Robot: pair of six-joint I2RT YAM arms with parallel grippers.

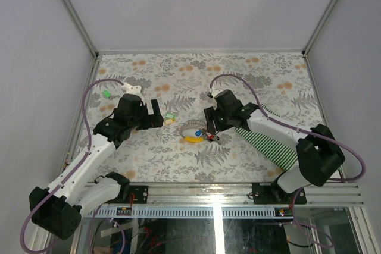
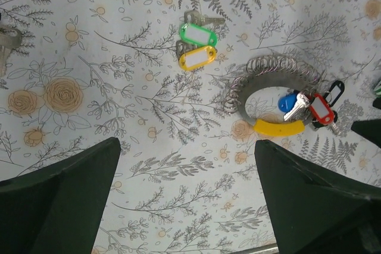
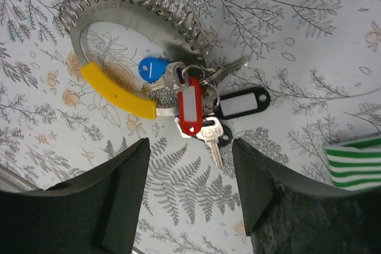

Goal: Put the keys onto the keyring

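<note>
The keyring (image 3: 136, 16), a grey curved band with metal coils and a yellow handle (image 3: 119, 93), lies on the table. At its right end is a bunch of keys with a red tag (image 3: 190, 108), a blue tag (image 3: 153, 68) and a black tag (image 3: 243, 103); whether any are threaded on I cannot tell. My right gripper is over this bunch, fingers part open, nothing between the fingers. A green tag (image 2: 198, 34) and a yellow tag (image 2: 197, 58), with keys, lie left of the ring. My left gripper (image 1: 159, 113) stands open and empty near them.
A green-striped cloth (image 1: 271, 147) lies at the right, partly under the right arm. Another green tag (image 1: 107, 94) is at the far left. Bare patterned tabletop (image 1: 184, 75) spreads across the back and front.
</note>
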